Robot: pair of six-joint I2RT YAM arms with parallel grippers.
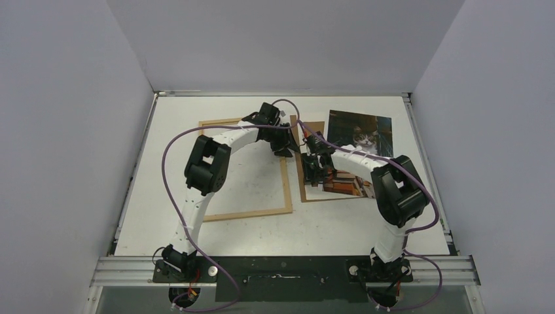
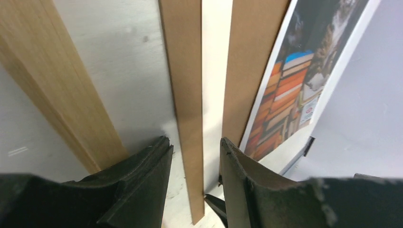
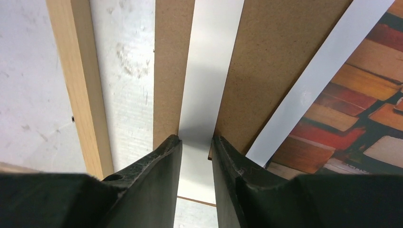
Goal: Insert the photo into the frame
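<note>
The wooden frame [image 1: 249,213] lies left of centre, its right side beside the brown backing board [image 1: 302,190]. On the board lie white strips and the photo [image 1: 363,131] of a cat and books. My left gripper hovers over the board's left brown strip [image 2: 185,66], fingers parted, nothing visible lifted between them. My right gripper has its fingertips either side of a white strip [image 3: 204,80] at the board; whether it grips anything I cannot tell. The photo's books [image 3: 347,114] show in its front part.
Grey walls [image 1: 484,157] enclose the white table [image 1: 150,196] at back and sides. The front and left of the table are clear. Both arms crowd the middle.
</note>
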